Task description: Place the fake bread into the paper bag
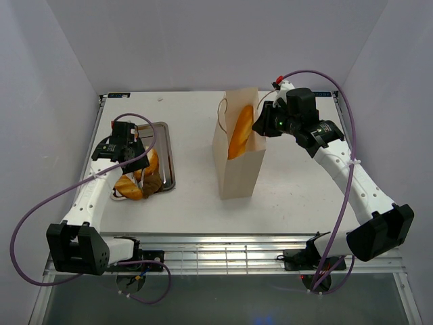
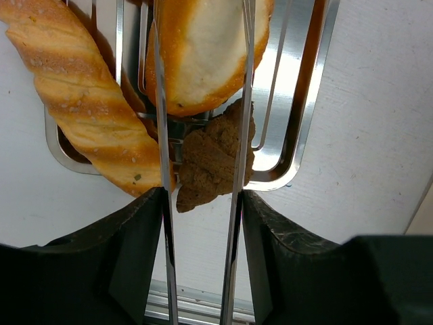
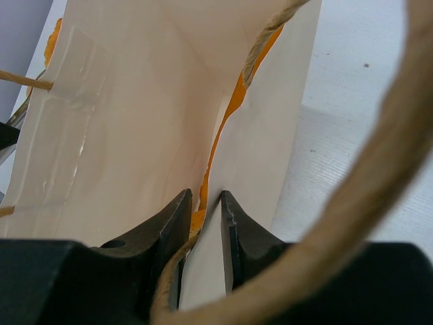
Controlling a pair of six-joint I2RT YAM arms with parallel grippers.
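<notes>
In the left wrist view, my left gripper is part open, holding metal tongs point(image 2: 163, 128), whose two arms stand apart between its fingers. The tongs point over a round golden bread point(image 2: 210, 51); whether they touch it I cannot tell. Beside it lie a twisted bread point(image 2: 88, 88) and a brown rough piece of bread point(image 2: 210, 159). In the middle of the table stands the paper bag point(image 1: 238, 179), with a long orange bread point(image 1: 241, 132) upright inside its mouth. My right gripper is part open around the bag's side wall near the rim.
A metal tray point(image 1: 171, 159) carries the loose breads at the table's left. String handles point(image 1: 222, 116) rise from the bag. Between tray and bag the white table point(image 1: 193, 183) is clear, as is its right side.
</notes>
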